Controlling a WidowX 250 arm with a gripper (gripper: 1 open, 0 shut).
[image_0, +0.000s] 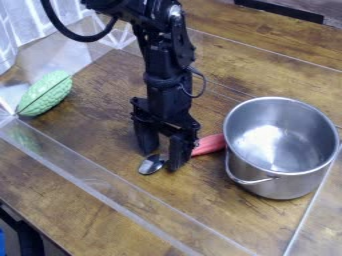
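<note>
The black arm comes down from the top centre to the gripper (166, 140), which is low over the wooden table (94, 170). A metal spoon (152, 164) lies at its fingers, partly covered by them. A red object (209, 143) lies just to the right, partly behind the gripper. Whether the fingers hold anything cannot be seen clearly. A large steel pot (278, 140) stands to the right.
A green, pale-striped soft object (46, 92) lies at the left. Clear plastic edging runs along the left and front. The wood behind the pot and in front of the gripper is mostly clear.
</note>
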